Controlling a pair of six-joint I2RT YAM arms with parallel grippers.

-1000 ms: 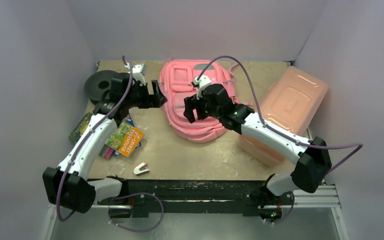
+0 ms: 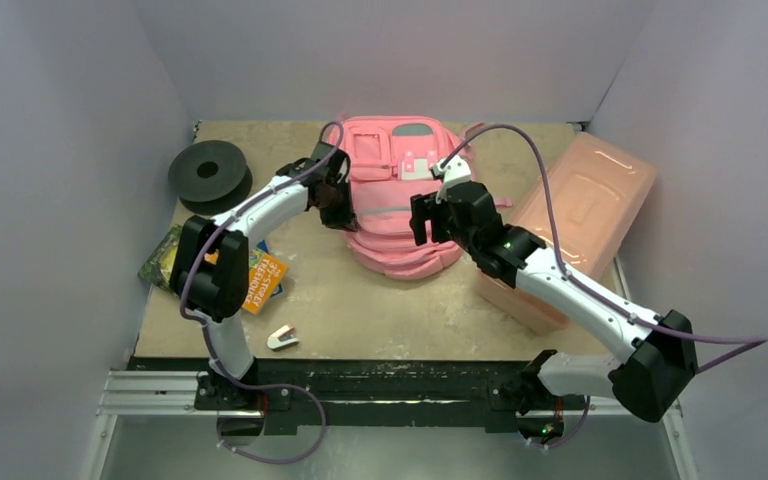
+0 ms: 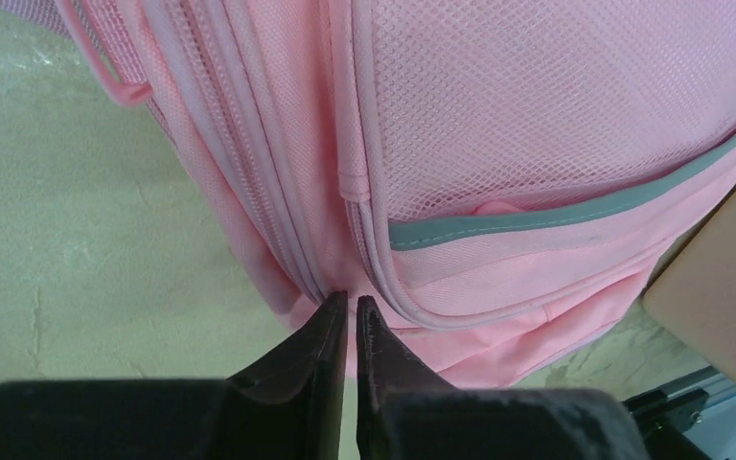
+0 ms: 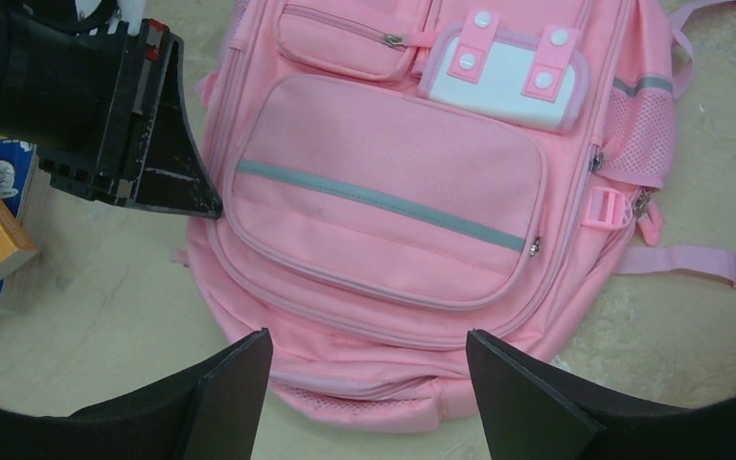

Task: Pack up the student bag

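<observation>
The pink backpack [image 2: 400, 240] lies closed on the table, its front pocket with a grey-green stripe facing up. My left gripper is shut at the bag's left side, fingertips against or very near the pink fabric by a zipper seam. No fold shows clearly between its fingers. Over the bag's right part hangs my right gripper, open, with nothing between its fingers. Books, one with an orange and green cover [image 2: 263, 280], lie left of the bag, partly hidden by the left arm. A small white-and-brown object [image 2: 282, 338] rests near the front edge.
A black spool [image 2: 200, 190] sits at the back left. On the right a large translucent orange-pink box [image 2: 600, 190] leans at an angle, close to the right arm. The table's front middle is clear.
My left gripper has moved right to the bag's side and shut, and the bag has shifted slightly right. The right gripper has moved right.
</observation>
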